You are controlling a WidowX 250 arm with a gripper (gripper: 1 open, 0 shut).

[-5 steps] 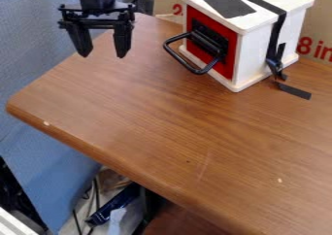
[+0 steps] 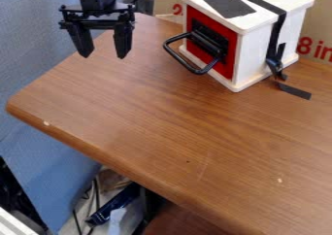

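My black gripper (image 2: 104, 47) hangs over the back-left of the table, its two fingers apart with nothing between them. To its right stands a white box (image 2: 258, 47) with a red front panel (image 2: 224, 70), a black handle (image 2: 178, 56) sticking out from that front, and black straps over its top and side. The gripper is to the left of the handle and apart from it.
The wooden table (image 2: 169, 142) is clear in front and in the middle. A cardboard box (image 2: 312, 35) stands behind the white box. A blue surface lies beyond the table's left edge, with loose items below.
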